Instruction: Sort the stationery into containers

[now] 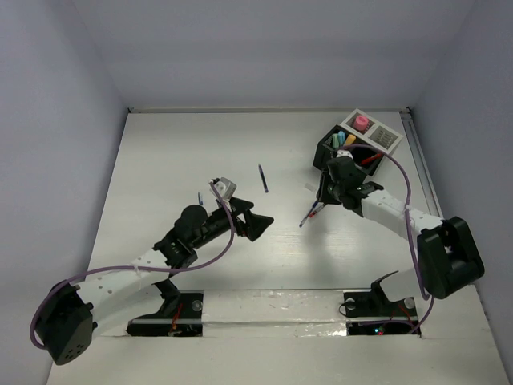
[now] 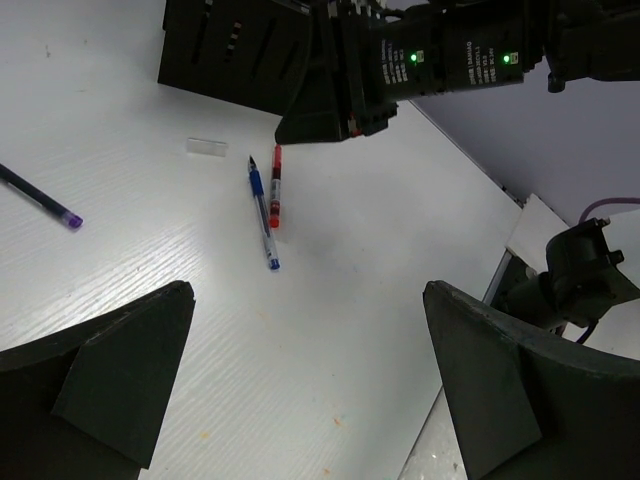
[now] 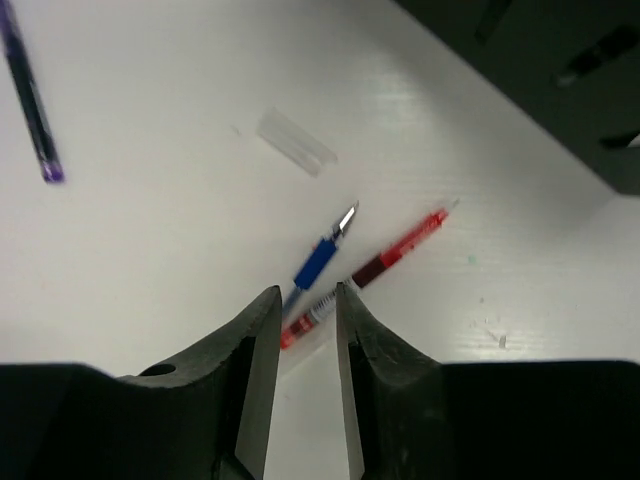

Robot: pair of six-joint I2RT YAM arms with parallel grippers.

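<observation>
A blue pen and a red pen lie side by side on the table below my right gripper. Its fingers stand a little apart with nothing held; the pens' near ends show beyond the gap. In the top view, this gripper partly covers them. A dark pen with a purple end rests farther left, and a small blue item lies beyond my left arm. Over bare table, my left gripper is wide open and empty. The black container holds several markers and a red item.
A white basket with a pink object adjoins the black container. Near the pens lies a small clear piece. The container's dark wall stands close to my right gripper. Most of the table's left and back is bare.
</observation>
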